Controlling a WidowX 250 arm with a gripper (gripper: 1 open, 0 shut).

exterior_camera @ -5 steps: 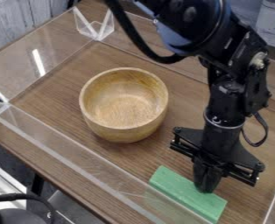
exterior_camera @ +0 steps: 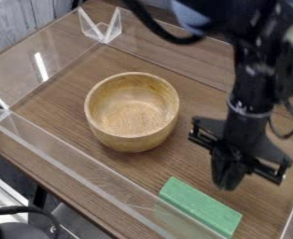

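Note:
My black gripper (exterior_camera: 246,157) hangs over the right side of the wooden surface, its fingers pointing down. It is above and behind a green rectangular block (exterior_camera: 199,206), which lies flat at the front and is apart from it. Whether the fingers are open or shut is hard to tell. A round wooden bowl (exterior_camera: 131,107) sits left of the gripper.
The wooden surface (exterior_camera: 62,65) is clear at the back left except for a clear plastic piece. A clear plastic piece (exterior_camera: 102,23) stands at the top left. A transparent edge runs along the lower left, beside dark cables at the corner.
My gripper has risen and moved back from the green block, which it was touching or just over. The block and bowl look unmoved.

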